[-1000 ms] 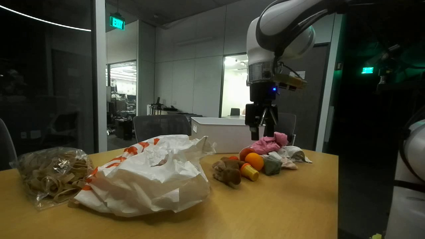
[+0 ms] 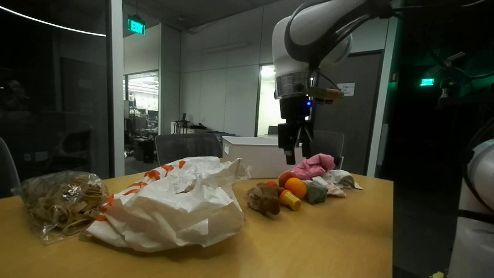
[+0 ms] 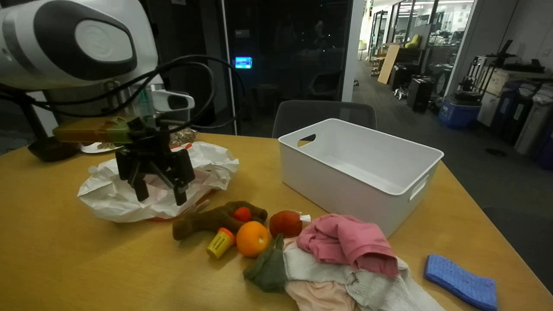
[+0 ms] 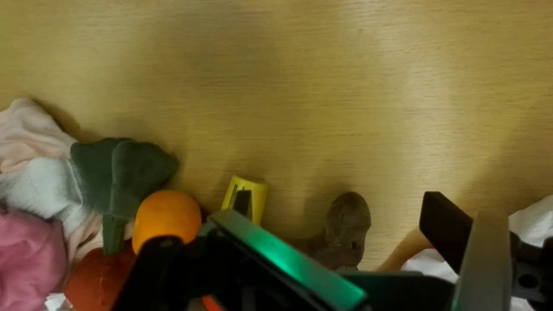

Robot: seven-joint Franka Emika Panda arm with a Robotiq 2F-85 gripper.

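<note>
My gripper is open and empty, hanging above the table with its fingers apart. In the wrist view a brown plush toy shows between the fingers, well below them. Beside that toy lie a small yellow tub with a red-orange lid and an orange. A red-orange round item and a dark green plush piece are close by. Next to these is a heap of cloths, a pink one on top of a whitish one. The white bin stands behind; its visible interior is empty.
A crumpled white plastic bag lies left of the toys, with a clear bag of tan bands beyond it. One blue cloth rests near the table edge. Bare tabletop spreads in front of the pile.
In exterior view 1 my arm and gripper have shifted left and slightly down, staying above the table. The objects on the table have not moved.
</note>
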